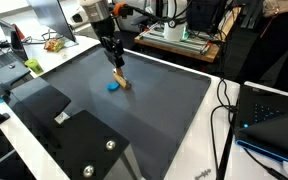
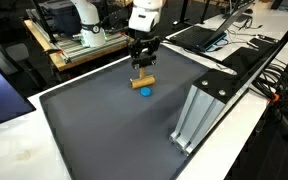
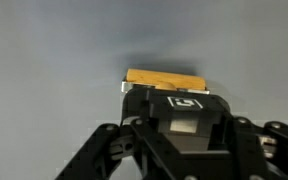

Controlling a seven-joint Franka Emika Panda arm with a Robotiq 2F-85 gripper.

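A light-brown, wood-coloured block [image 2: 143,82] with an upright part stands on the dark grey tabletop. My gripper [image 2: 140,66] is shut on the upright part from above. In the wrist view, the block's edge [image 3: 166,78] shows as an orange-brown bar beyond the black gripper body, which hides the fingers and most of the block. Close beside the block, a blue disc [image 2: 145,92] lies flat on the table; the same disc [image 1: 113,86] shows left of the block in the first exterior view.
A long black-topped metal piece [image 1: 85,143] with round fittings runs along one side of the table. Laptops and cables lie around the edges. Most of the grey tabletop [image 2: 109,125] is bare.
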